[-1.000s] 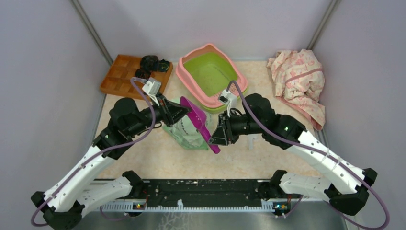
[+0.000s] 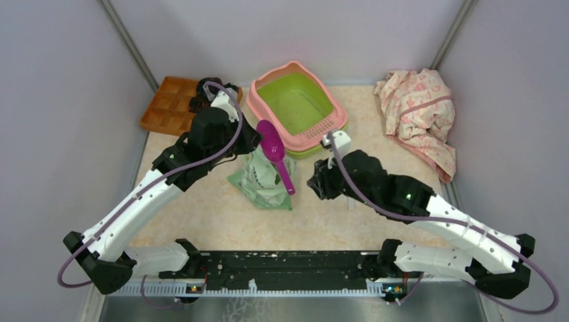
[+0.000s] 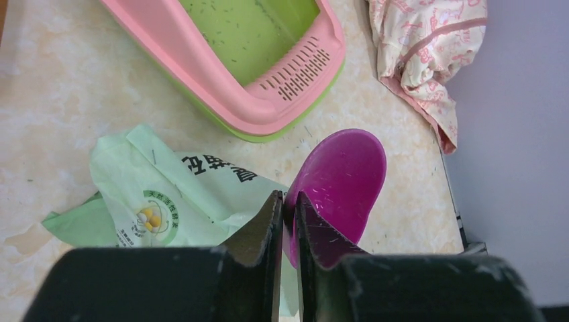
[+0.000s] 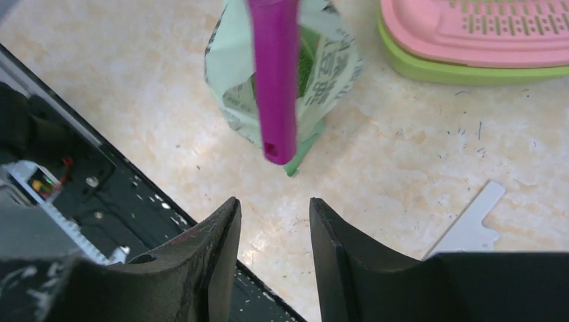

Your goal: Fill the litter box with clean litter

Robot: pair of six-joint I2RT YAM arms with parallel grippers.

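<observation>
A purple scoop (image 2: 274, 144) is raised over the crumpled pale-green litter bag (image 2: 258, 184). My left gripper is shut on the rim of the scoop's bowl; the handle (image 4: 275, 100) hangs down toward the right. My right gripper is open below and right of the handle end, with nothing between its fingers. The pink-and-green litter box (image 2: 295, 104) stands behind the bag; its green floor looks mostly bare, with some small specks in the left wrist view.
A wooden tray (image 2: 164, 107) with dark items sits back left, a patterned cloth (image 2: 419, 114) back right. A white flat tool (image 4: 470, 221) lies on the tabletop right of the bag. The front of the table is clear.
My left gripper has lifted back and turned with the scoop, its handle end swinging up. My right gripper has drawn away rightward from the handle end.
</observation>
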